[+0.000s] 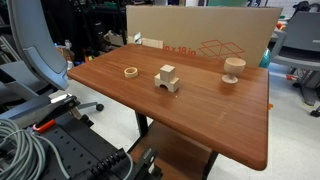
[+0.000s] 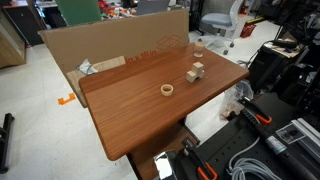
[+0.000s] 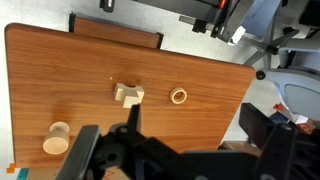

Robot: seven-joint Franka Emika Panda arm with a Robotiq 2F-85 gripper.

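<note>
A pale wooden cube (image 1: 167,73) rests on top of a small arched wooden block (image 1: 167,83) near the middle of the brown table (image 1: 215,115). To its left lies a wooden ring (image 1: 130,72), flat on the tabletop. A wooden goblet-like cup (image 1: 233,69) stands upright toward the right rear. From above, the wrist view shows the ring (image 3: 178,96), the stacked blocks (image 3: 128,94) and the cup (image 3: 57,138). My gripper is open above the table, its dark fingers wide apart with nothing between them. The exterior views do not show its fingertips.
A large cardboard panel (image 1: 200,32) stands along the table's rear edge. Coiled grey cables (image 1: 20,150) and a dark stand (image 1: 85,150) are in front. An office chair (image 3: 300,95) is beside the table. Much of the tabletop is clear.
</note>
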